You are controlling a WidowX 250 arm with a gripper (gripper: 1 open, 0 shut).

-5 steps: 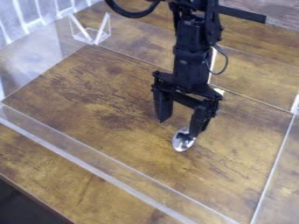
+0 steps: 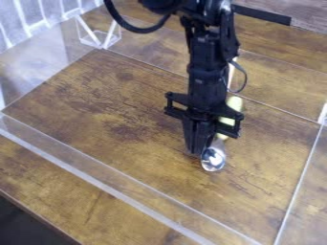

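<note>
My black gripper [image 2: 198, 144] is low over the wooden board, its fingertips pointing down just left of a shiny metal spoon-like utensil [image 2: 212, 160]. The utensil's pale yellow-green part [image 2: 234, 111] runs up behind the gripper, partly hidden by it. The fingers appear close together; whether anything is between them is hard to see.
Clear acrylic walls edge the wooden board [image 2: 90, 124] at the left, front and right. A white frame-like piece [image 2: 99, 31] stands at the back left. The board's left and middle are clear.
The gripper has moved lower and a little left, and its fingers look closer together. The shiny utensil has shifted slightly to the right and now shows beside the fingertips.
</note>
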